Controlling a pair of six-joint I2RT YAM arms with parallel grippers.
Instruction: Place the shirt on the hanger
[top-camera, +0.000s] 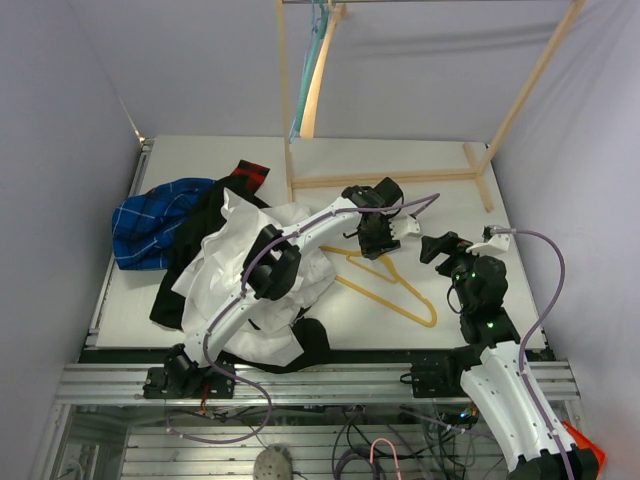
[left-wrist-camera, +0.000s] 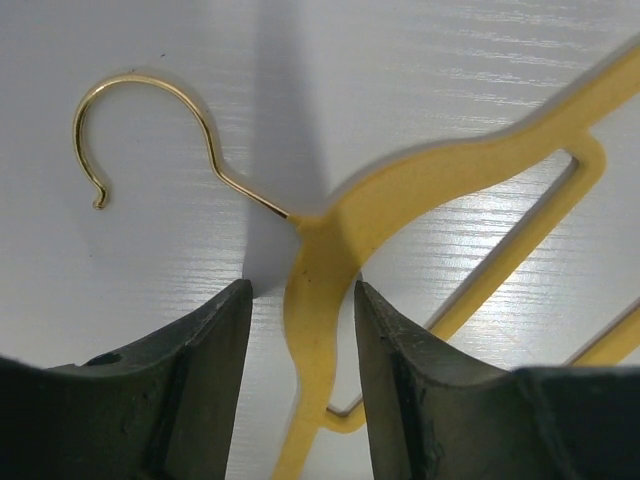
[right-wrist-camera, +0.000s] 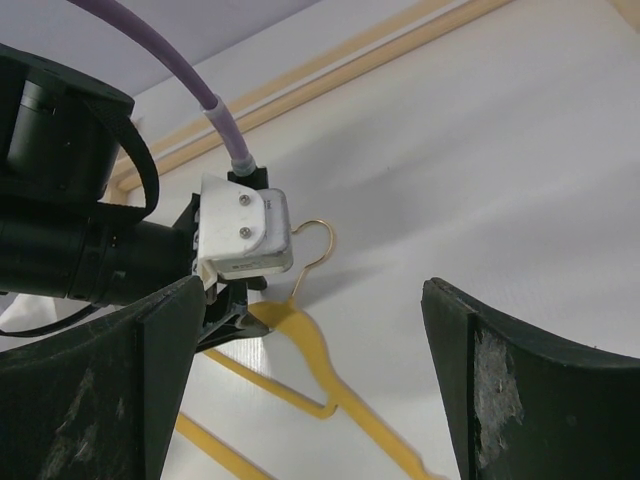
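Note:
A yellow hanger (top-camera: 405, 287) with a gold wire hook (left-wrist-camera: 150, 77) lies flat on the white table. My left gripper is over its neck (left-wrist-camera: 325, 258), part open, one finger on each side. Bare table shows between each fingertip and the hanger in the left wrist view. To the right, my right gripper (top-camera: 430, 250) stands open and empty; its fingers (right-wrist-camera: 100, 390) frame the yellow hanger and my left gripper in the right wrist view. A white garment (top-camera: 225, 265) lies crumpled at the left, partly hidden by my left arm; which garment is the task's shirt, I cannot tell.
Black cloth (top-camera: 180, 275) and a blue plaid garment (top-camera: 160, 220) lie at the far left. A wooden rack (top-camera: 390, 180) stands at the back, with a wooden hanger (top-camera: 318, 80) and a teal one (top-camera: 308, 75) hanging from its rail. Table right of the yellow hanger is clear.

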